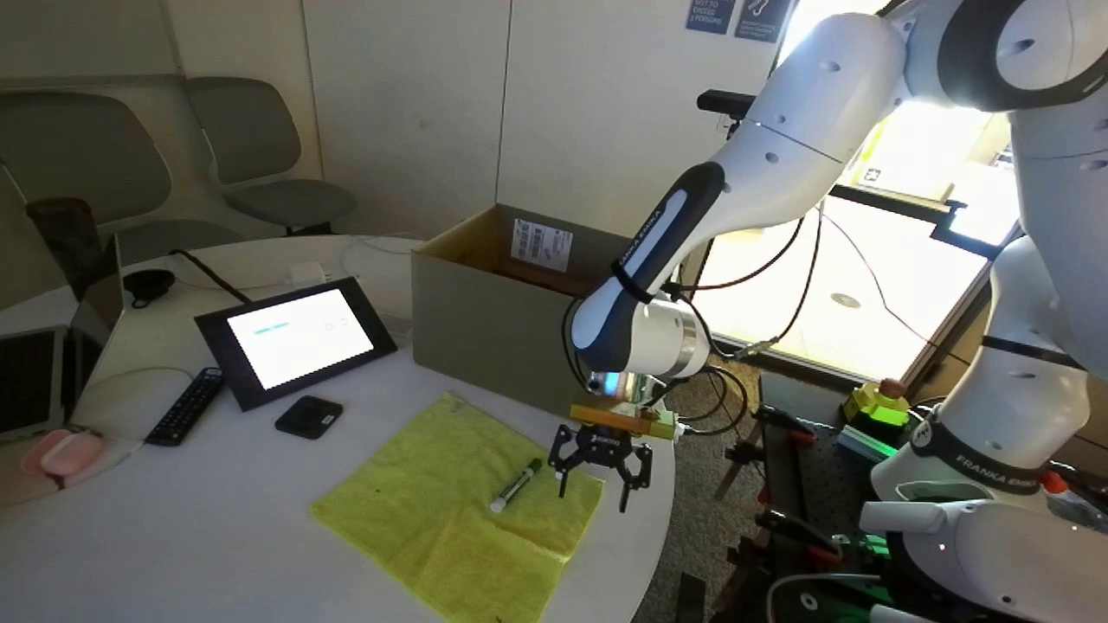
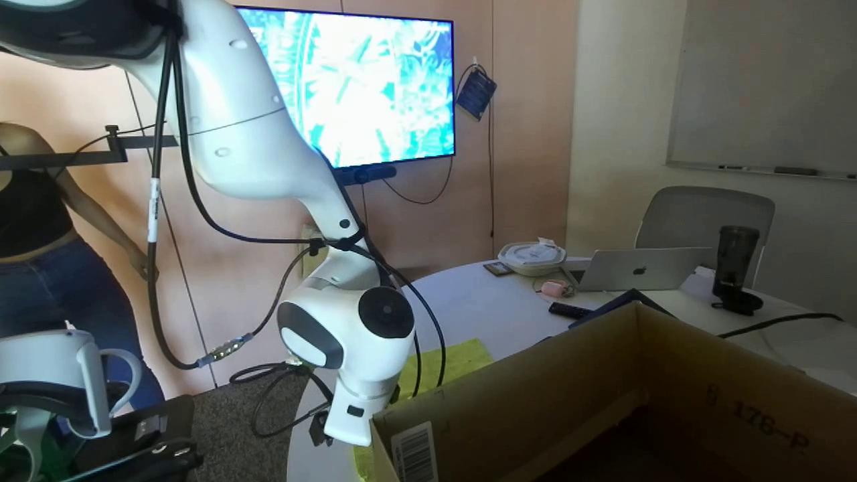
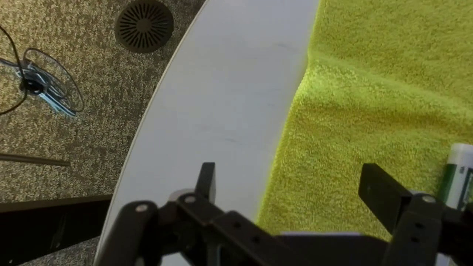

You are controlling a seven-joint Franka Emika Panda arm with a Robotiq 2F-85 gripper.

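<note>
My gripper (image 1: 593, 500) is open above the towel's right edge, with nothing between its fingers. In the wrist view its fingers (image 3: 382, 195) stand wide apart, one over bare table and the other over cloth. A white and green marker (image 1: 516, 484) lies on the yellow towel (image 1: 415, 509), a little left of the gripper in exterior view 1. The wrist view catches the marker (image 3: 459, 179) at the right edge, outside the fingers and partly covered by the right finger. The towel (image 3: 377, 128) has a raised fold there.
An open cardboard box (image 1: 488, 332) stands behind the towel, close to my arm. A tablet (image 1: 296, 337), a black square device (image 1: 308, 416) and a remote (image 1: 186, 406) lie to the left. The round table's edge (image 3: 146, 111) curves near the gripper; the front left is clear.
</note>
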